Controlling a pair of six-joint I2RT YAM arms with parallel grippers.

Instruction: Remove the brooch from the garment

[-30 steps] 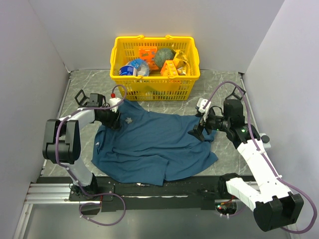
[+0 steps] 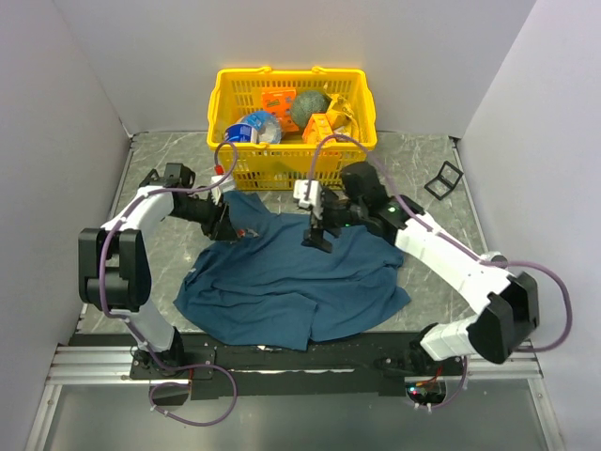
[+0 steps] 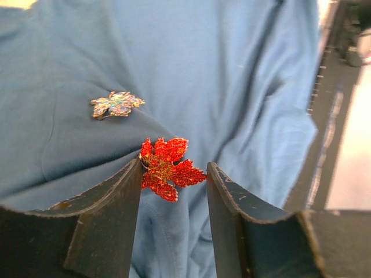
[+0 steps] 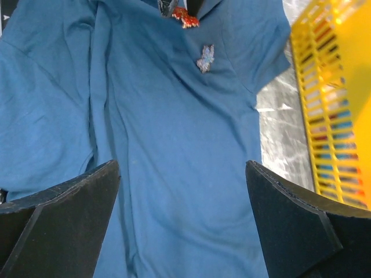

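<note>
My left gripper is shut on a red sequined leaf brooch [image 3: 168, 165], held over the blue garment [image 2: 282, 282]. A second brooch [image 3: 116, 104], silvery gold and leaf-shaped, rests on the fabric above it in the left wrist view; the right wrist view shows it [image 4: 206, 58] below the red one [image 4: 188, 17]. My right gripper [image 2: 317, 230] is open above the middle of the garment, with nothing between its fingers.
A yellow basket [image 2: 291, 164] of packaged goods stands behind the garment against the back wall. Small black frames [image 2: 443, 180] lie at the sides. Grey counter shows around the cloth.
My left gripper has risen and moved slightly right, with red now showing at its fingers. My right arm has swung left and slightly back over the garment.
</note>
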